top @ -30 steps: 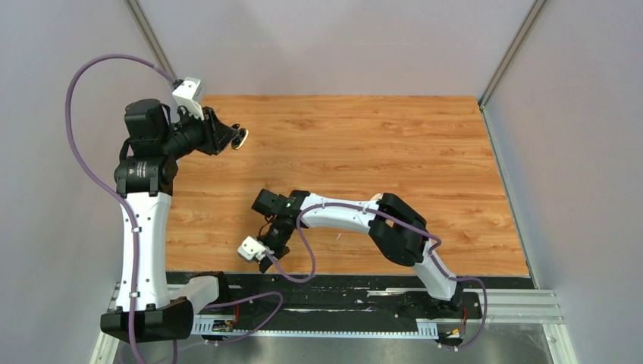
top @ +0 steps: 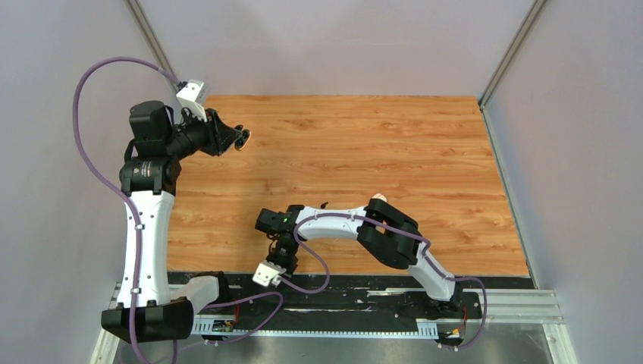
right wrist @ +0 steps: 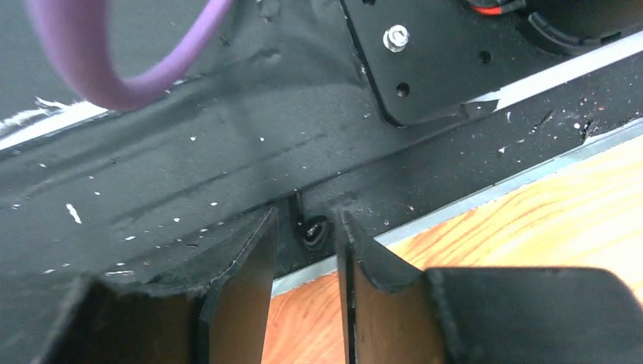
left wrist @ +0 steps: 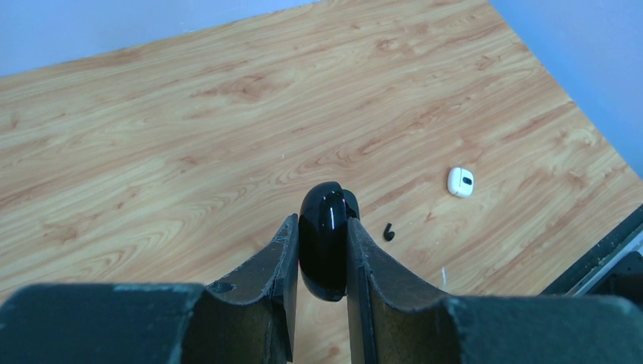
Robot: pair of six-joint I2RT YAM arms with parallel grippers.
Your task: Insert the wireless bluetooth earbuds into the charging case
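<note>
My left gripper (top: 233,135) is raised at the back left, shut on a glossy black case (left wrist: 324,235), seen upright between its fingers in the left wrist view. On the table below lie a small white case (left wrist: 460,182), mostly hidden by the right arm in the top view, and a small black earbud (left wrist: 389,232) beside it. My right gripper hangs over the table's front edge, apparently pointing down, its fingers apart with nothing visible held between them.
The wooden table (top: 341,136) is clear across its back and right. A dark front rail (right wrist: 189,152) with a plate and purple cable runs along the near edge. Walls border the sides and back.
The right arm has swung toward the front, its gripper moving down to the table's edge. The left arm has shifted slightly to the right, still holding the black case.
</note>
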